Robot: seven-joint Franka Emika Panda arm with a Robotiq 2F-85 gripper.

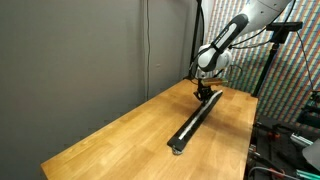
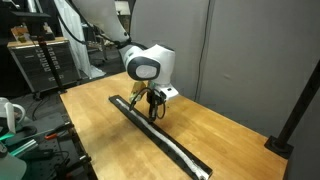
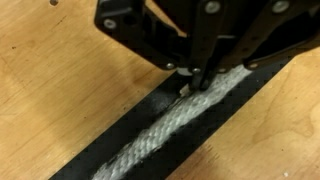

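A light grey braided rope (image 3: 155,137) lies along a black strip (image 3: 105,150) on the wooden table. The strip (image 1: 190,131) runs lengthwise in the first exterior view, and the second exterior view shows the same strip (image 2: 172,148) slanting towards the lower right. My gripper (image 2: 153,112) points down over the strip's middle part. In the wrist view the dark gripper is shut on the rope, its fingertips right at the braid. The fingers hide the held spot, so how much rope is between them cannot be made out.
Much of the wooden table (image 1: 110,130) is bare, on the side towards the grey partition (image 1: 90,70). A dark stand or equipment (image 1: 290,145) is at the right edge. Loose cables hang near the arm's base.
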